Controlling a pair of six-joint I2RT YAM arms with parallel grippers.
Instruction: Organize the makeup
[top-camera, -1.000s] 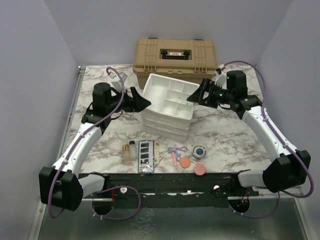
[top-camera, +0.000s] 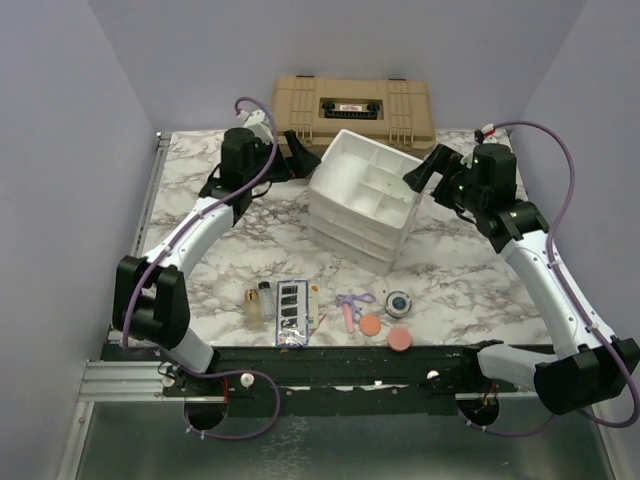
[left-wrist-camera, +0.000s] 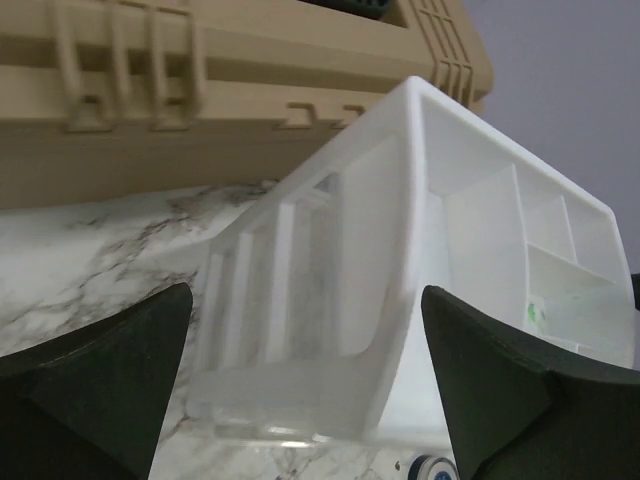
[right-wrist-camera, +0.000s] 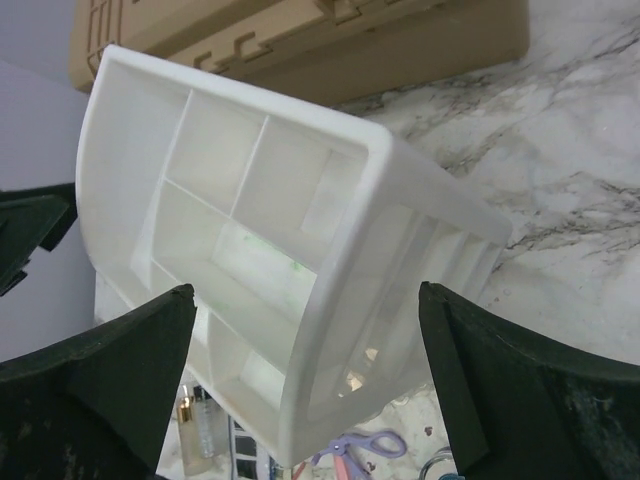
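Observation:
A white stacked organizer (top-camera: 350, 225) with divided top compartments sits mid-table, angled, in front of the tan case. My left gripper (top-camera: 303, 155) stands open just off its upper-left corner; my right gripper (top-camera: 423, 165) stands open by its right side, both apart or nearly touching. Makeup lies along the front: two bottles (top-camera: 254, 308), a dark palette kit (top-camera: 292, 312), lilac scissors (top-camera: 353, 300), an orange compact (top-camera: 369, 325), a pink compact (top-camera: 399, 338) and a round silver item (top-camera: 398, 304).
A tan case (top-camera: 290, 110) stands along the back wall, close behind the organizer. Marble table (top-camera: 190, 250) is clear at the left and right. Grey walls border both sides.
The organizer has shifted right and turned since a second ago. My left arm moved up toward the back; my right arm drew slightly right.

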